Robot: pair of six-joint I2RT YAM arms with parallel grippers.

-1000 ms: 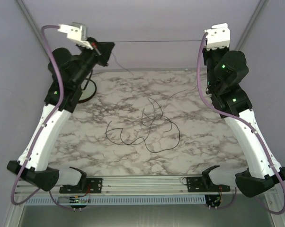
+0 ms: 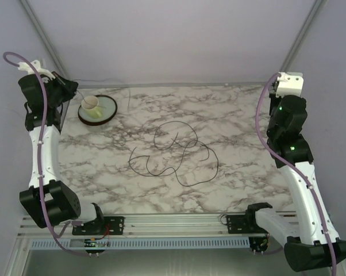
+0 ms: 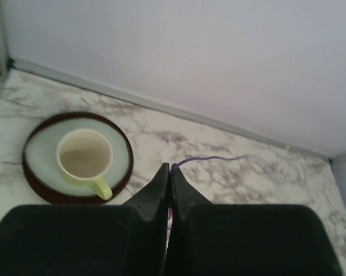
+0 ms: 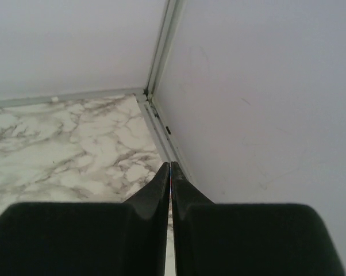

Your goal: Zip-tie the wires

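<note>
At the far left my left gripper point(image 2: 75, 87) is shut on a thin purple wire point(image 3: 210, 157), which comes out from between its fingertips. The wire trails off to the right, faint and blurred, past the back edge of the table. My right gripper is shut over the back right side, and nothing shows between its fingers. A loose tangle of thin dark wires point(image 2: 197, 183) lies in loops on the middle of the marble table. I see no zip tie.
A cream cup point(image 2: 89, 103) with a yellow-green handle stands on a dark-rimmed plate point(image 3: 131, 160) at the back left, close to the left gripper. Walls point(image 4: 253, 115) bound the back and sides. Much of the marble table point(image 2: 242, 149) is bare.
The wire was stretched straight between both grippers; now it hangs loose from the left one only. The left arm has swung left, and the right arm has shifted right. The table wires moved slightly.
</note>
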